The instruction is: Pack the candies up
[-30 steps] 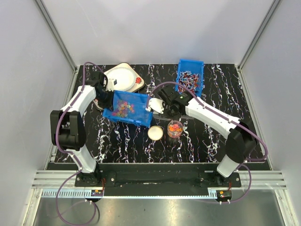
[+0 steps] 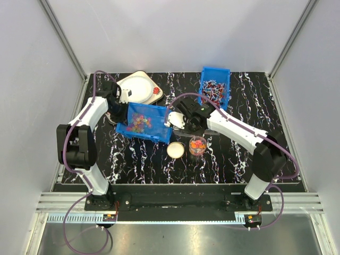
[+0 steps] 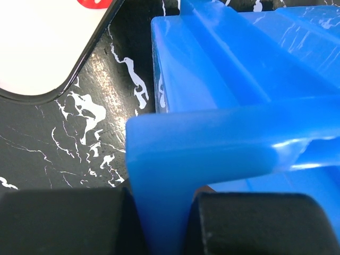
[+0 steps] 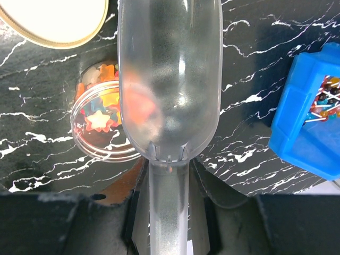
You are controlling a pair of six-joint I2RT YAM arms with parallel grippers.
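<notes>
My left gripper is shut on the rim of a blue bin [image 3: 212, 143]. In the top view this bin [image 2: 163, 139] sits left of centre, with colourful candies [image 2: 139, 123] spread inside. My right gripper is shut on the handle of a clear scoop [image 4: 175, 74]. No candy shows clearly in the scoop; orange shapes blur through its wall from the jar behind. The open clear jar [image 4: 109, 154], partly behind the scoop in the right wrist view, contains star-shaped candies [image 4: 99, 121]. Beside it a round lid [image 2: 175, 150] lies on the table.
A second blue bin [image 2: 216, 73] at the back right contains wrapped or stick candies [image 2: 213, 91]. A white plate [image 2: 136, 87] rests on a tray [image 2: 158, 96] behind the left bin. The front of the dark marbled table [image 2: 154, 172] is clear.
The right arm has shifted very slightly, with the scoop staying near the jar. The left arm, both bins, jar and lid look the same.
</notes>
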